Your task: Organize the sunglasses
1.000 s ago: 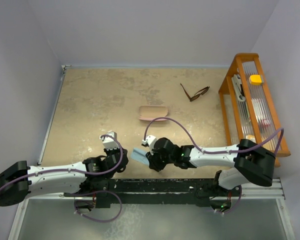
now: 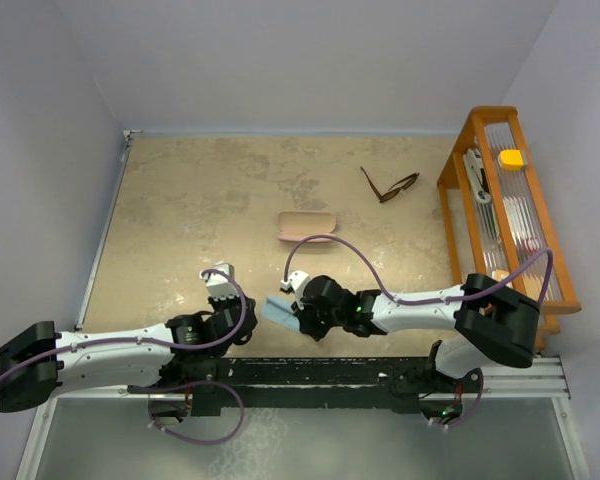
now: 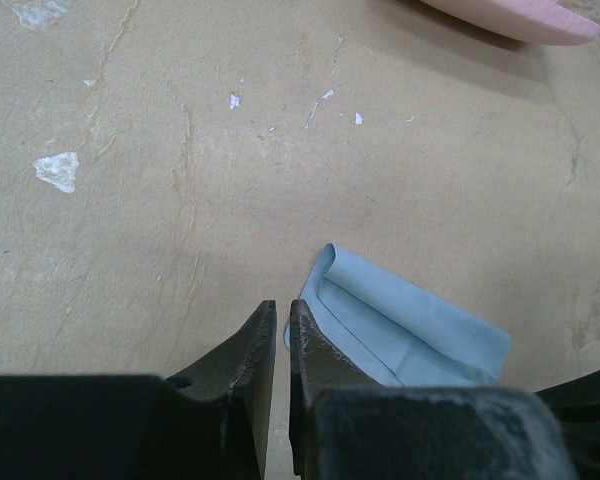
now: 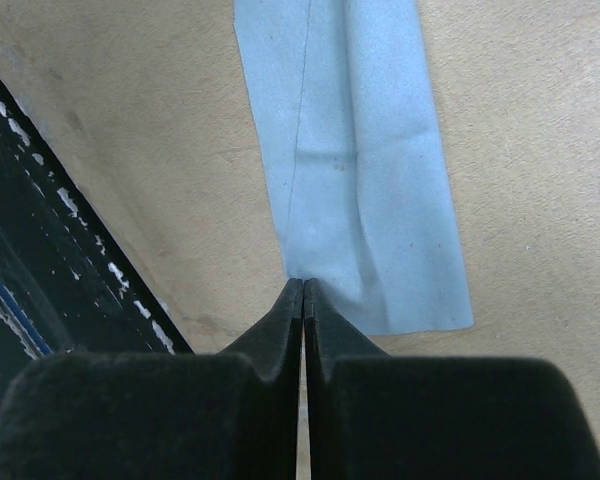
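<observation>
Brown sunglasses point(image 2: 388, 190) lie at the back right of the table. A pink open case point(image 2: 306, 222) sits near the middle, also at the top edge of the left wrist view point(image 3: 510, 18). A folded light blue cloth point(image 2: 278, 312) lies near the front. My right gripper is shut, its tips at the cloth's near end point(image 4: 400, 250); whether any cloth is between them I cannot tell. My left gripper is shut, left of the cloth, with nothing visible between its fingers.
A wooden rack point(image 2: 450, 230) with trays and a yellow item stands along the right side. The back left and left of the table point(image 2: 180, 180) are clear. A dark front edge point(image 4: 50, 220) runs close beside the cloth.
My right arm has shifted slightly over the last second, its wrist a little up in the top view. The left arm, sunglasses and case have not moved.
</observation>
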